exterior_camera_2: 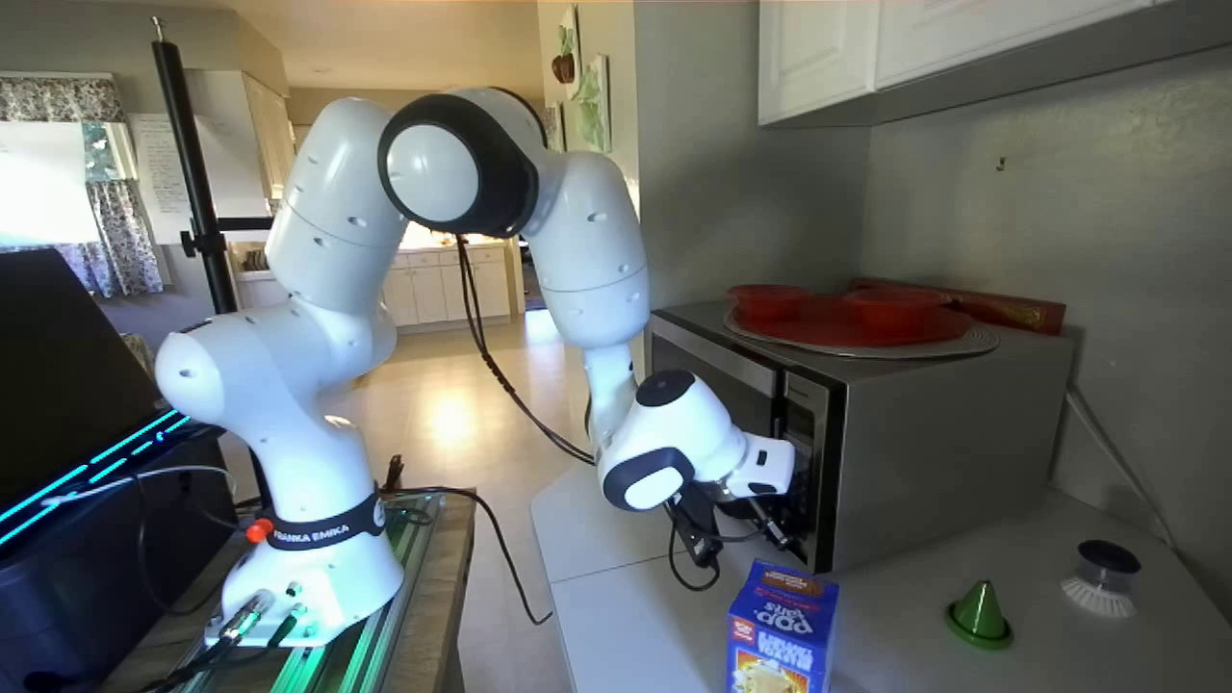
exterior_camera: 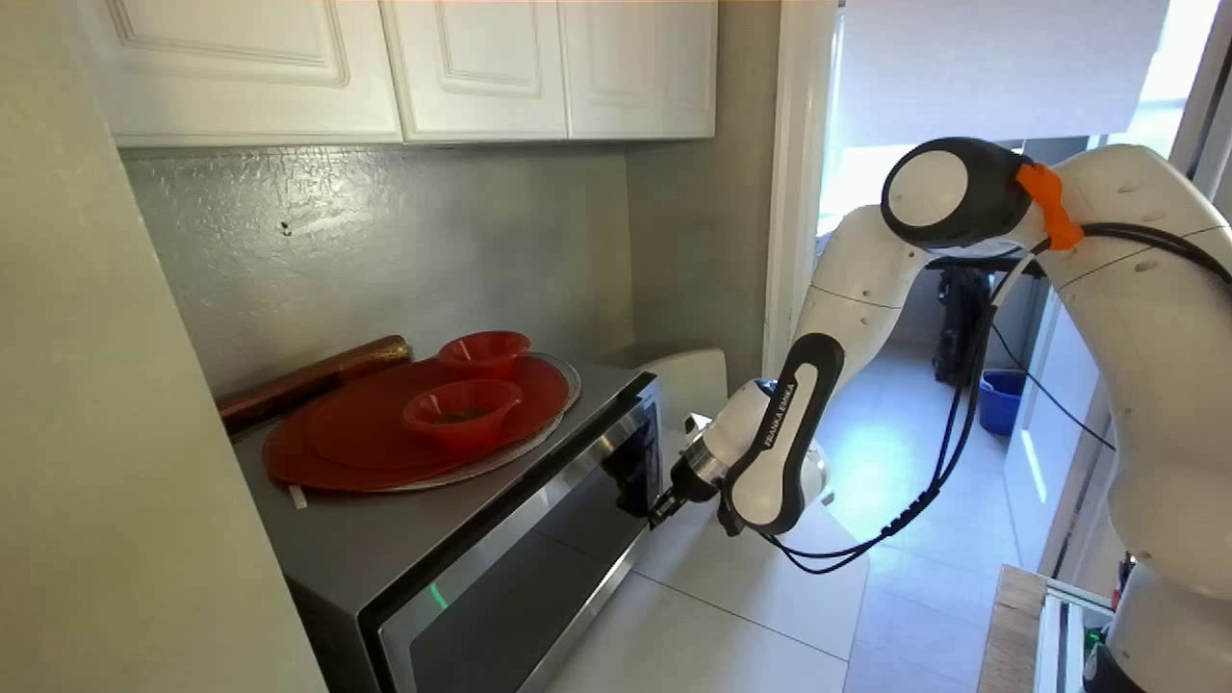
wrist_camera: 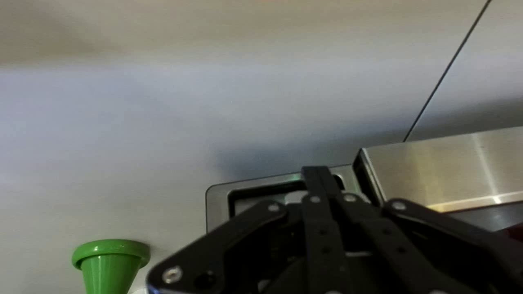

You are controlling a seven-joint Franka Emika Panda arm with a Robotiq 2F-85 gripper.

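Observation:
A grey microwave [exterior_camera: 410, 537] stands on the white counter, and its dark-glass door [exterior_camera: 526, 601] looks shut. My gripper [exterior_camera: 655, 516] is low at the door's right end, by the control panel [exterior_camera_2: 805, 450]. In the wrist view, the shut fingers [wrist_camera: 316, 176] lie together over the panel's lower part, with nothing visible between them. Behind them a pale button [wrist_camera: 295, 197] is partly covered. Whether the fingertips touch the panel, I cannot tell.
Red bowls [exterior_camera: 463, 414] rest on a red round mat atop the microwave. On the counter are a blue Pop-Tarts box [exterior_camera_2: 782, 635], a green cone-shaped object [exterior_camera_2: 979, 614] and a brush [exterior_camera_2: 1103, 577]. Open counter lies before the microwave.

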